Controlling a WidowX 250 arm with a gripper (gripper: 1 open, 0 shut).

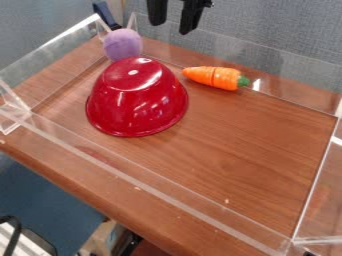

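My gripper (173,14) hangs at the top centre of the camera view, its two dark fingers apart with nothing visible between them, above the wooden surface. Below it sits a red upturned bowl (138,98). To its right lies an orange toy carrot (211,76) with a green top. A purple round object (122,43) is at the back left, with something dark blue behind it.
Clear plastic walls border the wooden surface (234,165) on its sides. The right and front parts of the surface are clear.
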